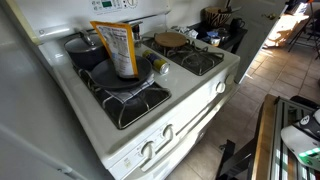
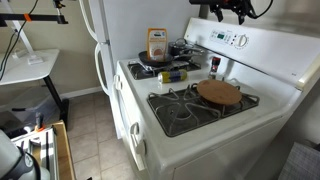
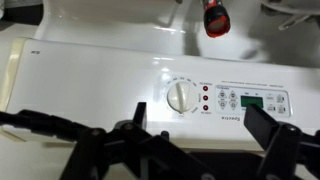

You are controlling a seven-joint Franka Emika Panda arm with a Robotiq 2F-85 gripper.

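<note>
My gripper is open, with nothing between its fingers. In the wrist view it hangs over the white control panel point(image 3: 95, 80), the panel's round knob point(image 3: 182, 95) lying in the gap as seen from above. Exterior view 2 has the gripper point(image 2: 238, 14) at the top edge, near the back panel point(image 2: 262, 48). On the stove, an orange and white bag point(image 1: 121, 48) stands in a dark pan point(image 1: 140, 76). Behind it is a dark pot point(image 1: 86, 50). A brown round board point(image 2: 218, 93) lies over a rear burner in exterior view 2.
A yellow-labelled cylinder point(image 2: 173, 75) lies between the burner groups. A small red-and-black container point(image 2: 214, 66) stands by the back panel, its red end point(image 3: 216, 22) showing in the wrist view. Tiled floor point(image 1: 205, 150) lies open before the stove.
</note>
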